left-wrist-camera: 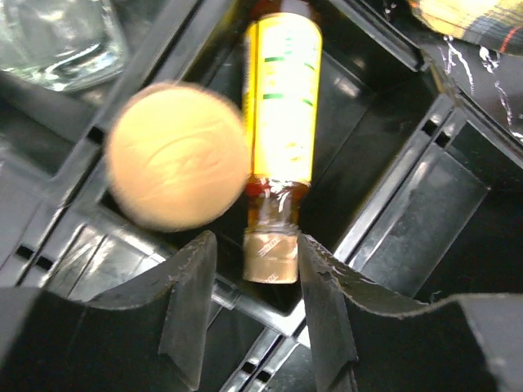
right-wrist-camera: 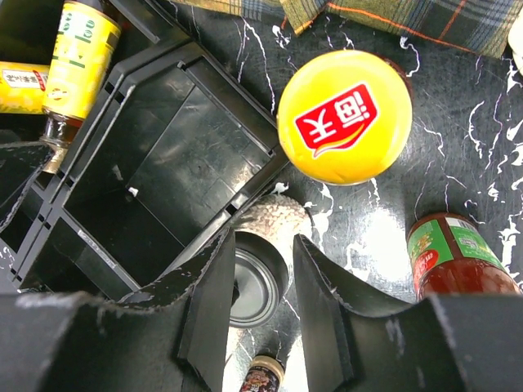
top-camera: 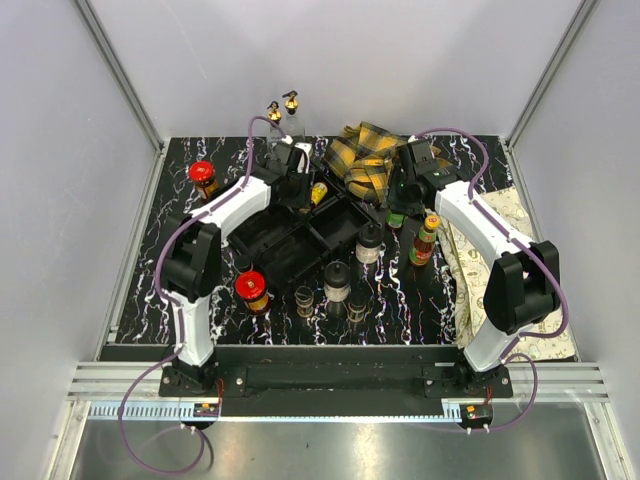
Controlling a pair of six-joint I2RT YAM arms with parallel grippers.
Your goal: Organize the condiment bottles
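A black compartment tray (top-camera: 290, 258) sits left of centre on the marbled table. In the left wrist view, a yellow-labelled bottle (left-wrist-camera: 284, 102) lies in one compartment, its gold cap below the gap of my left gripper, which stands open. Close to that camera is a blurred round tan top (left-wrist-camera: 176, 155). My right gripper is open right of the tray, above a black-lidded jar (right-wrist-camera: 255, 282) of pale grains. Near it show a yellow-lidded jar (right-wrist-camera: 345, 117) and a red sauce bottle with a green label (right-wrist-camera: 458, 255).
Red-lidded jars (top-camera: 252, 286) stand left of and before the tray. Another black-lidded jar (top-camera: 337, 276) and small shakers (top-camera: 304, 296) are in front. Pump bottles (top-camera: 291, 112) and a checked cloth (top-camera: 362, 158) lie behind; a pale cloth (top-camera: 500, 275) covers the right side.
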